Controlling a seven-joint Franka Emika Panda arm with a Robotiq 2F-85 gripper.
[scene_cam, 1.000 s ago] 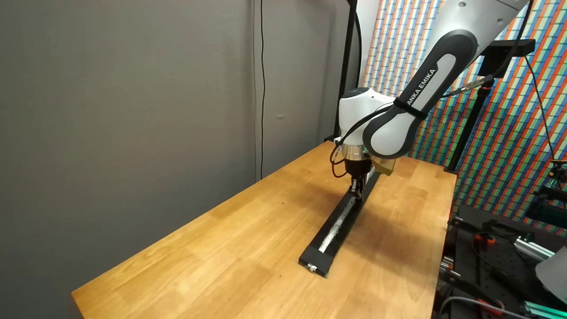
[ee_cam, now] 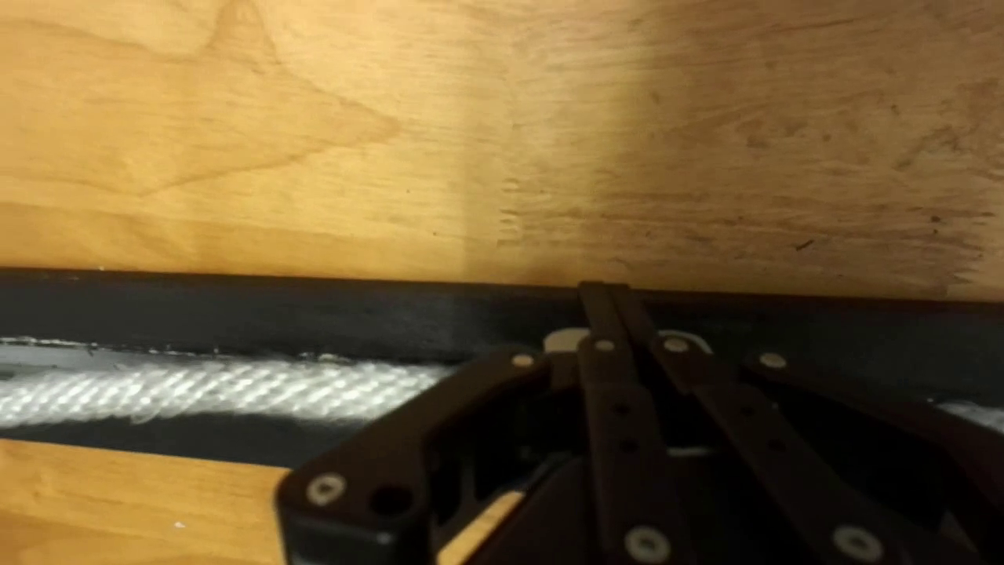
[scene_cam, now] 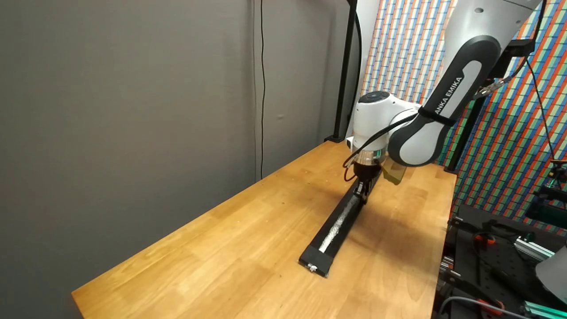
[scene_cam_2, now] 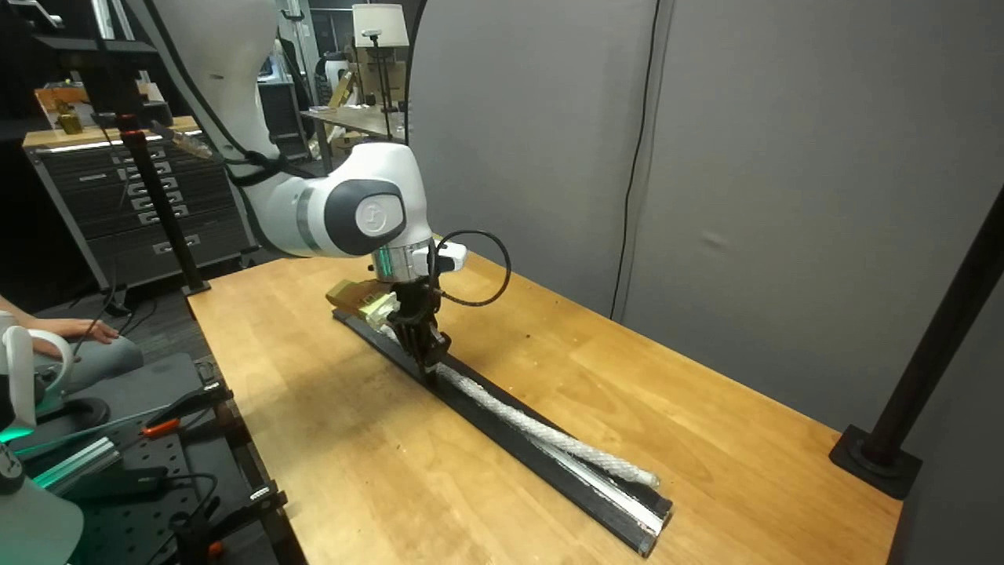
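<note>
A white braided rope lies lengthwise along a long black channel on the wooden table. Toward the channel's near end in exterior view 2, the rope rests to one side and a shiny strip shows next to it. My gripper points down at the channel partway along it, its two fingers pressed together. In the wrist view the fingertips lie over the channel's dark upper edge, and the rope runs behind the finger linkage. Nothing shows between the fingertips. The gripper hides part of the rope.
A yellowish block is mounted on the gripper's hand, partly behind the gripper. Grey wall panels border one long side of the table. Bare tabletop lies on both sides of the channel. A black post stands at a corner.
In exterior view 1, the arm has shifted right and slightly farther along the channel. The channel has stayed in place.
</note>
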